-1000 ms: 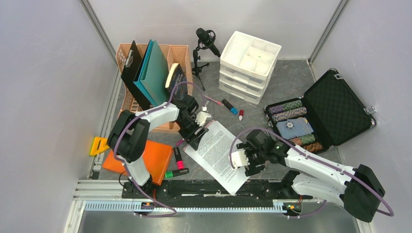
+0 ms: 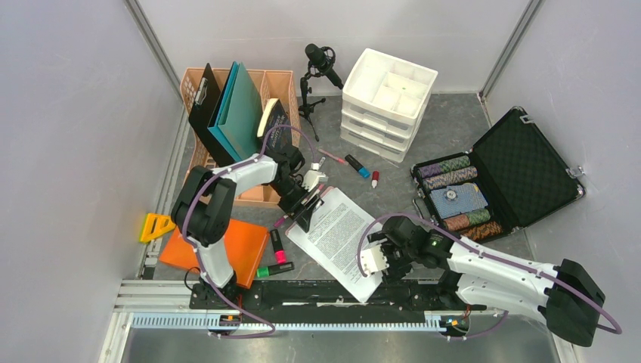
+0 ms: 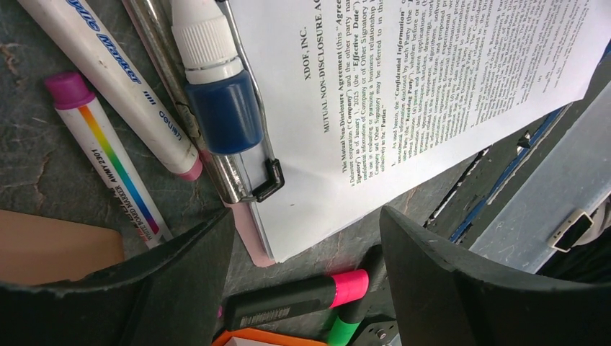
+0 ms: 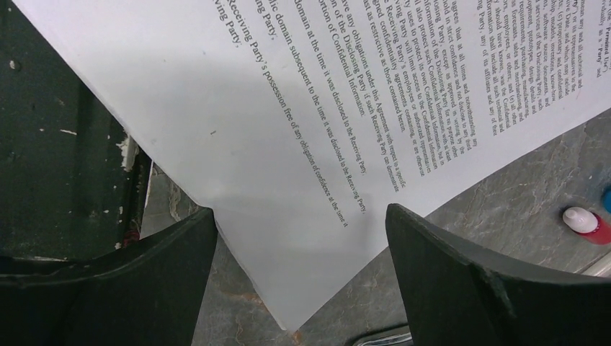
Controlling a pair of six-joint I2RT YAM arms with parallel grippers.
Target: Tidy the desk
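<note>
A clipboard with printed pages [image 2: 332, 234] lies diagonally on the desk. My left gripper hovers open above its clip end, where a blue-and-white bottle [image 3: 222, 115] rests on the clip; white markers [image 3: 115, 79] lie alongside. My right gripper is open over the lower end of the paper, its left finger at the sheet's edge; whether it touches cannot be told. A pink-capped highlighter [image 2: 276, 243] and a green one [image 2: 274, 268] lie near an orange folder [image 2: 189, 253].
The peach organizer [image 2: 280, 79] holds folders and a book. A black microphone [image 2: 317, 60], white drawer unit [image 2: 385, 83] and open chip case [image 2: 540, 170] line the back and right. Small pens and markers lie between. Bare desk shows behind the paper.
My right gripper has moved toward the front, down over the paper's lower end. The left arm is nearly still; the objects look unchanged.
</note>
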